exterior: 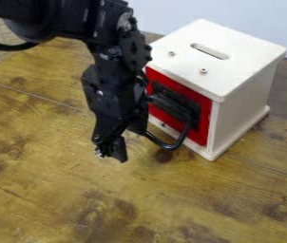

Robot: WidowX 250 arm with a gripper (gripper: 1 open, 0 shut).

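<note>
A white box (pixel 235 114) with a slot and two screws on top stands at the right, its red front (pixel 200 131) holding a dark door with a black loop handle (pixel 168 144). My black gripper (pixel 110 144) points down just left of that front, low over the wooden table and left of the handle. Whether its fingers are open or shut is unclear, as they are dark and seen from the side.
The wooden table (pixel 57 190) is clear in the front and at the left. A pale wall stands behind the box, and a woven mat lies at the back left corner.
</note>
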